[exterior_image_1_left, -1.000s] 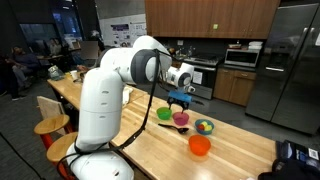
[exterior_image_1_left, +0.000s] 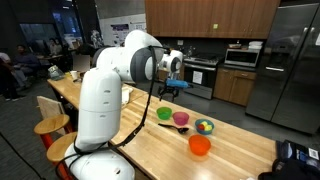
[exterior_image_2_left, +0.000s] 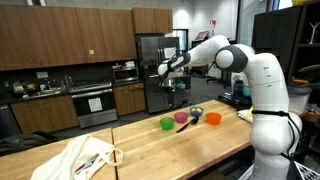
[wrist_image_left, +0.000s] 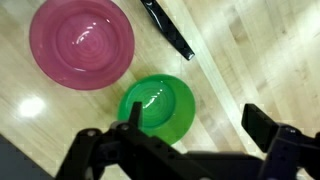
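My gripper stands open above the table, with no object between its fingers. Below it in the wrist view lies a green bowl (wrist_image_left: 160, 108), which looks empty. A pink bowl (wrist_image_left: 82, 42) sits beside it at the upper left, and a dark elongated object (wrist_image_left: 168, 28) lies near the top. From the first exterior view, the gripper (exterior_image_1_left: 168, 95) hangs over the area of the green bowl (exterior_image_1_left: 164, 113), clear of the tabletop.
An orange bowl (exterior_image_1_left: 199, 145) and a bowl with coloured contents (exterior_image_1_left: 205, 127) stand to the right of the pink bowl. A white sheet-like thing (exterior_image_2_left: 80, 158) lies at the left in the second exterior view. The near tabletop (exterior_image_2_left: 150, 150) to the right of it is clear.
In exterior view 1, the gripper has moved left, from above the pink bowl towards the green bowl. The bowls look unmoved.
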